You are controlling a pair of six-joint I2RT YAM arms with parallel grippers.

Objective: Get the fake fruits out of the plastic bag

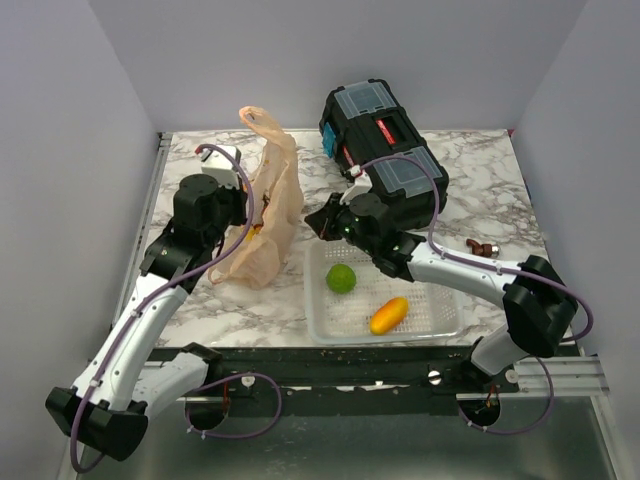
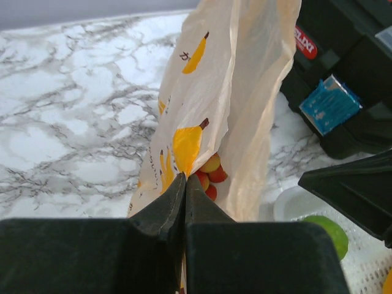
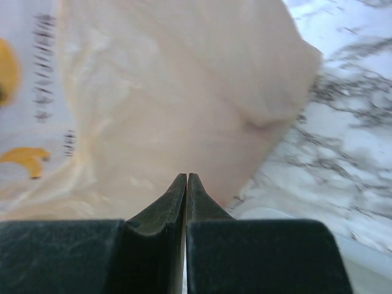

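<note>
The pale plastic bag [image 1: 277,213] stands upright at the left of the table, its mouth parted. My left gripper is shut on the bag's edge, the banana-printed side pinched at its tips. Red and orange fruits [image 2: 210,176] show inside the bag, partly hidden by its wall. Just right of the bag, my right gripper [image 1: 312,227] is shut with nothing between its fingers; in the right wrist view the bag wall [image 3: 177,122] lies beyond its tips. A green fruit [image 1: 341,279] and an orange oblong fruit [image 1: 389,315] lie in the white tray [image 1: 330,327].
A black toolbox [image 1: 386,150] stands at the back, close behind the right arm. A small brown object [image 1: 482,247] lies on the marble table to the right. Open table lies in front of the bag.
</note>
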